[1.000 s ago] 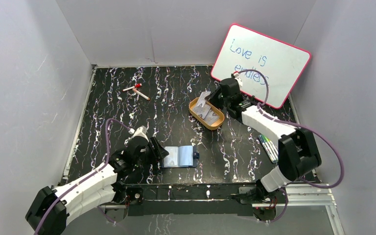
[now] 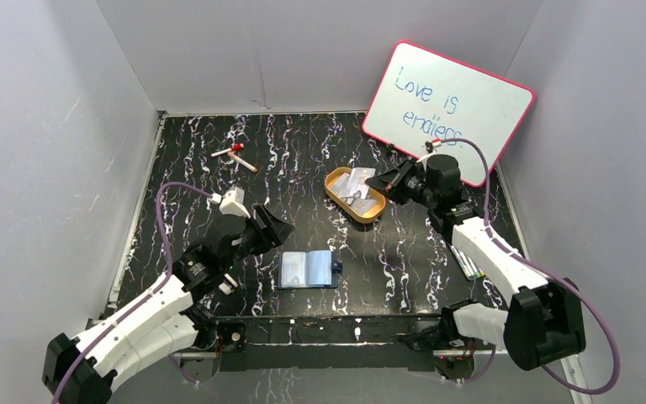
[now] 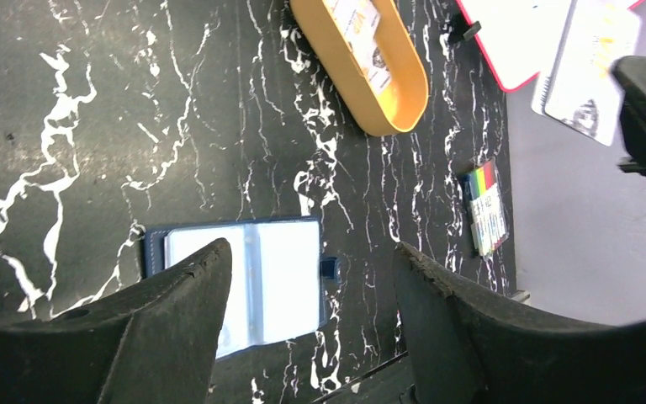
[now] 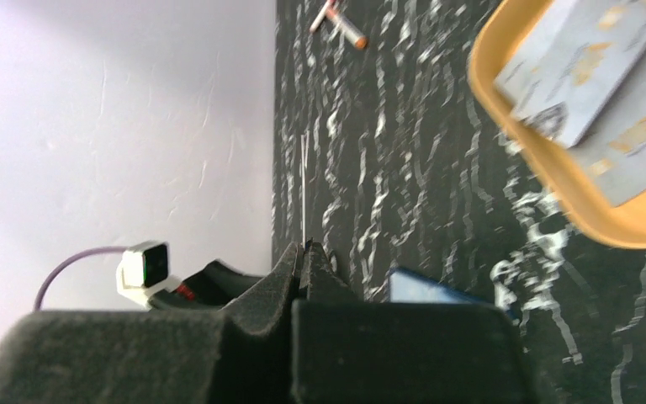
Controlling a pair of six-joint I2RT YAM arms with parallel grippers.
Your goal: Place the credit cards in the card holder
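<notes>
My left gripper stands open with a wide empty gap between its fingers. Below it, in the left wrist view, the blue card holder (image 2: 307, 269) lies spread open on the table; its pale inner pages show. Higher up, my right gripper (image 2: 373, 183) is shut on a pale credit card (image 3: 590, 71), lifted over the tan tray. From the right wrist that card (image 4: 304, 187) appears edge-on as a thin upright line above the fingertips; whether a second one sticks to it I cannot tell. More cards (image 4: 589, 67) lie inside the tray (image 4: 589, 223).
Two markers (image 2: 237, 157) lie at the back left. A whiteboard (image 2: 446, 105) leans at the back right. A pack of coloured pens (image 3: 486, 210) lies on the right, partly beneath the right arm. Between tray and holder the table is bare.
My right gripper has lifted and shifted right and slightly nearer, and the card has come up with it. The left gripper has swung up and away from the holder's left edge.
</notes>
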